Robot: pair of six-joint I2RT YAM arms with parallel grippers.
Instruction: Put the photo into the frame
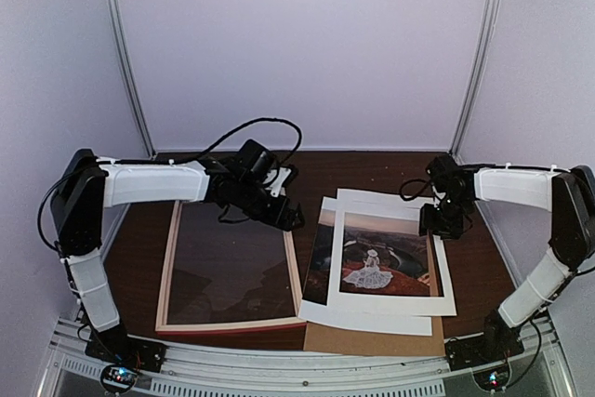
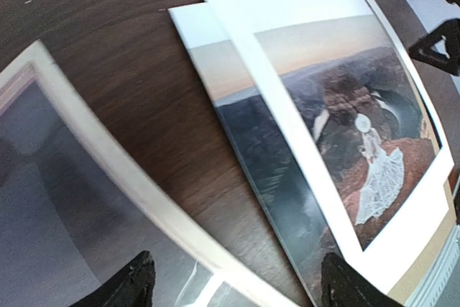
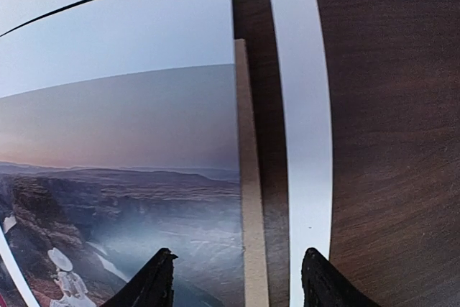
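The wooden frame [image 1: 164,295] with a dark glazed panel lies on the left of the table. My left gripper [image 1: 290,216] is over its right side, open, nothing visible between its fingers. On the right, the photo [image 1: 367,271] [image 2: 381,170] of a figure in a white dress shows within a white mat [image 1: 390,307], over other sheets. My right gripper [image 1: 437,222] is open above the mat's right part; the right wrist view shows the photo's edge, a brown strip and the mat's border.
Brown board [image 1: 372,346] sticks out below the sheets at the front edge. Bare dark table [image 1: 232,165] shows behind the frame and to the right of the mat. Walls close in at the back and both sides.
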